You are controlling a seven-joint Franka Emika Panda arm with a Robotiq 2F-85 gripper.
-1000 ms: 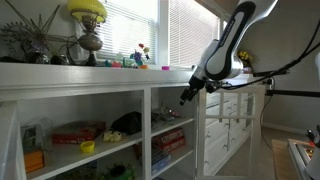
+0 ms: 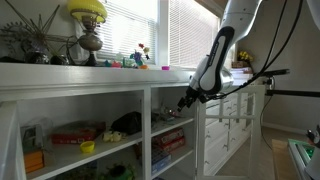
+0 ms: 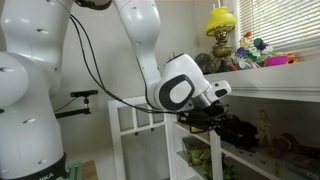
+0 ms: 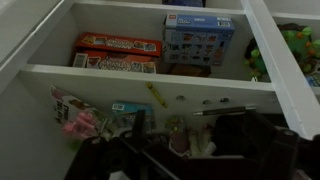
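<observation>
In the wrist view my gripper is open, its dark fingers spread low in the picture. Small items lie below them on a shelf: a pink thing, a blue packet, and pale objects partly hidden by the fingers. A yellow stick and a thin silver rod lie near the shelf edge. From the side, the gripper hangs at the open cabinet bay, too small there to make out its fingers. No object shows held.
Red game boxes and a blue box occupy another shelf. A white upright post divides the bays. Ornaments, among them a yellow lamp, stand on the white top. The cabinet door stands open.
The arm's white links have shifted toward the left in exterior view 1. The gripper stays by the bay. Shelf contents look unchanged.
</observation>
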